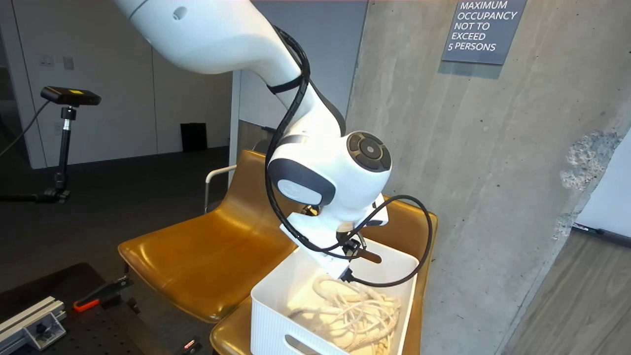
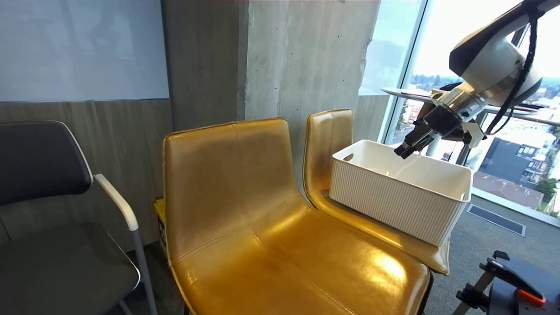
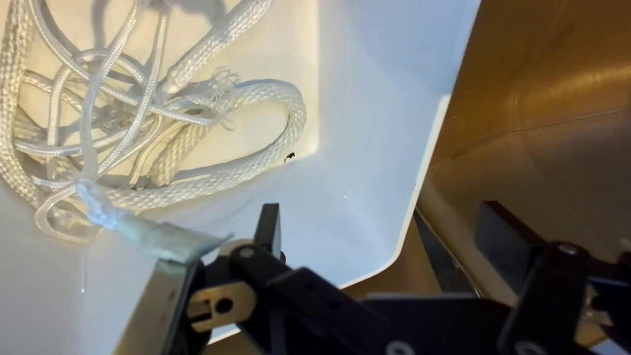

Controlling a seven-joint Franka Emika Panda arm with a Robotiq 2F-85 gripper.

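My gripper stands open, its two black fingers wide apart with nothing between them. One finger (image 3: 269, 228) is over the inside of the white box (image 3: 355, 213); the other is beyond the rim, over the brown seat. Outside the first finger, the wrapped end of a white rope (image 3: 168, 239) rests against the metal part, and its strand runs down to the pile. Tangled white ropes (image 1: 361, 313) lie on the box floor. In exterior view 2 the tilted gripper (image 2: 408, 149) is above the box (image 2: 388, 197); in exterior view 1 the hand hides its fingers.
The box sits on a tan chair (image 2: 443, 260), beside another empty tan chair (image 2: 299, 252). A concrete wall (image 1: 503, 177) rises behind. A dark table (image 1: 100, 319) with clamps is at the lower left of exterior view 1.
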